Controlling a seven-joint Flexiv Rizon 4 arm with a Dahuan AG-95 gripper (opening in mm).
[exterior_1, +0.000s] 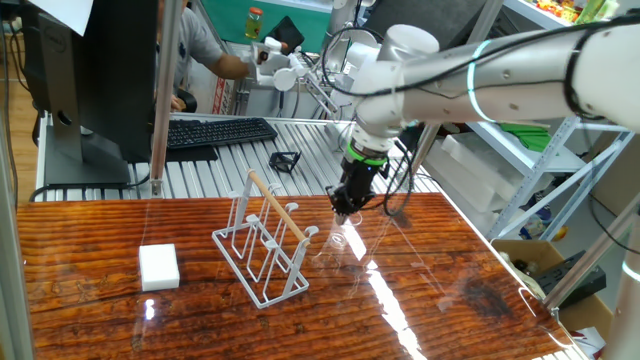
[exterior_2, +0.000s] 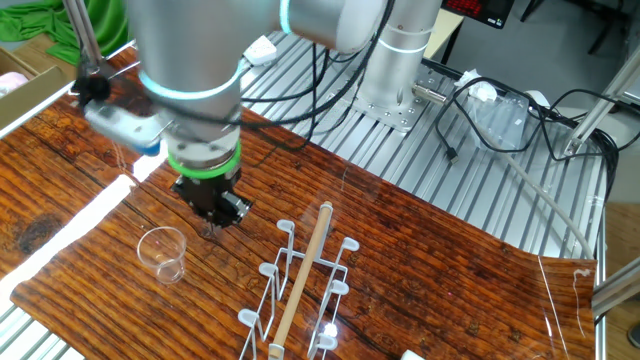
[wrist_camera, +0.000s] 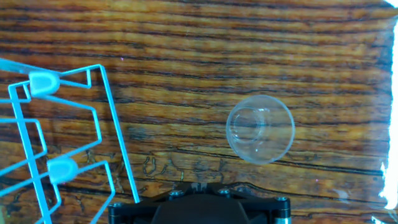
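A clear plastic cup (wrist_camera: 260, 129) stands on the wooden tabletop, its wide mouth up and its smaller base showing through. In exterior view 2 this cup (exterior_2: 163, 255) is in front of the arm, apart from the gripper (exterior_2: 222, 212). Low in the wrist view, the black gripper has its fingertips together, with nothing seen between them. The gripper (exterior_1: 343, 214) points down over the table in exterior view 1. A white wire rack (exterior_1: 262, 262) with a wooden top bar stands beside it; part of that rack (wrist_camera: 111, 112) fills the wrist view's left side.
A white block (exterior_1: 158, 267) lies on the table on the far side of the rack from the gripper. Bare tabletop (exterior_1: 400, 260) extends to the gripper's right. A keyboard (exterior_1: 220, 132) and monitor (exterior_1: 95, 90) are behind the table. Cables loop along the arm.
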